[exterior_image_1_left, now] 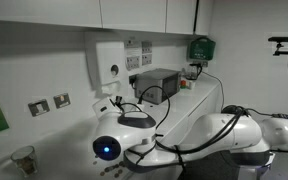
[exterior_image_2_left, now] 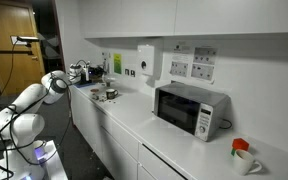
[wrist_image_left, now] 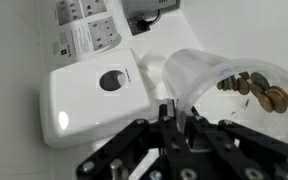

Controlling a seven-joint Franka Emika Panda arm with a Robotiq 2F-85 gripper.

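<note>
A clear cup (wrist_image_left: 189, 72) fills the right of the wrist view, its wide round mouth facing the camera. My gripper is shut on its near rim. Several brown round discs (wrist_image_left: 277, 98) show within the cup's outline; whether they lie in it or are seen through it, I cannot tell. In exterior view 1 a clear cup (exterior_image_1_left: 24, 160) appears at the lower left, apart from the white arm (exterior_image_1_left: 134, 128). The fingers are not clearly visible there. Small dark pieces (exterior_image_1_left: 106, 172) show below the arm's joint.
A white wall-mounted box (wrist_image_left: 99, 92) is close to the left of the cup in the wrist view, near wall sockets (wrist_image_left: 84, 38). A microwave (exterior_image_2_left: 191, 110) stands farther along the white counter (exterior_image_2_left: 134, 122), with a white mug (exterior_image_2_left: 245, 162) beyond it.
</note>
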